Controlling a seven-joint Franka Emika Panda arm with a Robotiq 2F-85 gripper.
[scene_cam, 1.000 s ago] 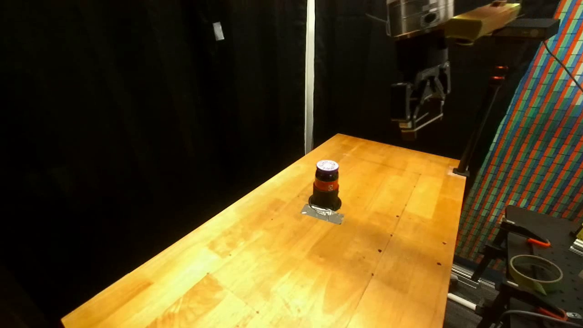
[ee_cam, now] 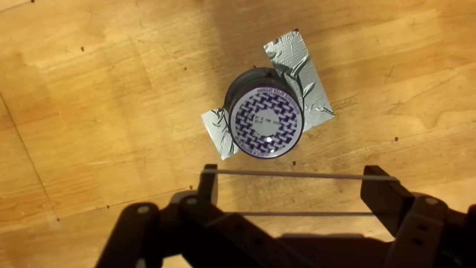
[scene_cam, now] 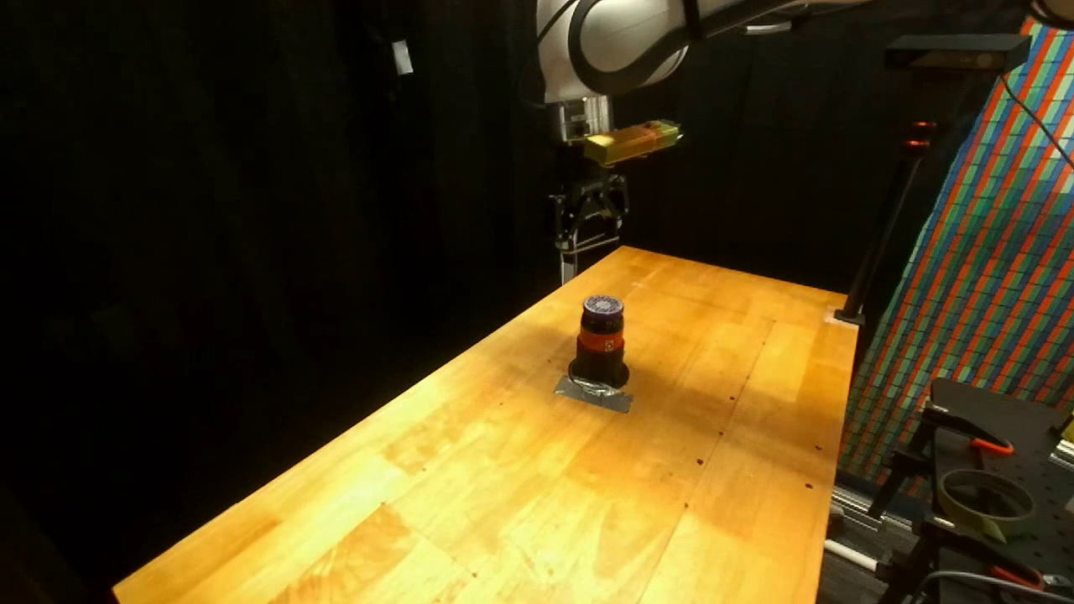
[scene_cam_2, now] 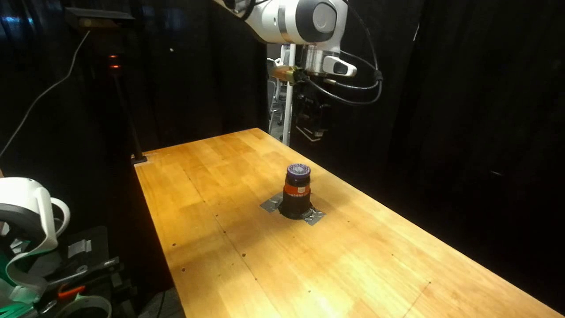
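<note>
A dark jar with an orange-red label stands upright in a black round holder on the wooden table. Its purple-and-white patterned lid is on top and faces the wrist camera. Silver tape fixes the holder to the table on two sides. Above the table hangs my gripper, open and pointing down, with two thin bands stretched across between its fingers and nothing held. In exterior view 1 the gripper is higher than the jar; in the wrist view the lid lies just beyond the fingertips, apart from them.
The wooden table is otherwise bare. A post with a camera stands at its far corner. Off one side, a dark cart carries a roll of tape and orange-handled clamps. Black curtains surround the area.
In exterior view 1 my arm and gripper have moved left, toward the side above the jar, and look smaller. The shadow on the table has shifted. Jar and holder stay in place.
</note>
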